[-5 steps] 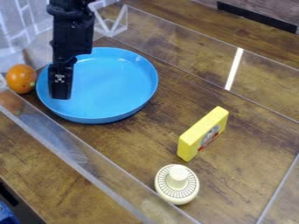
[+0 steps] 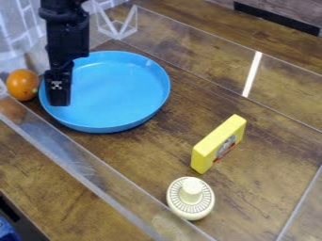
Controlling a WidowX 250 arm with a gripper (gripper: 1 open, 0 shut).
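Note:
The black gripper [image 2: 60, 83] reaches down from the top left over the left rim of a blue round tray [image 2: 120, 99]. Its fingers are open and point downward. An orange ball-shaped fruit [image 2: 22, 84] sits just left of the gripper, outside the tray; whether they touch is hard to tell.
A yellow box [image 2: 217, 143] stands on the wooden table [image 2: 239, 85] at the right. A white round object with a knob [image 2: 190, 198] lies at the bottom. Clear barriers run along the left and top. The upper right of the table is clear.
The gripper has shifted slightly left toward the orange fruit. The tray and other objects look unmoved.

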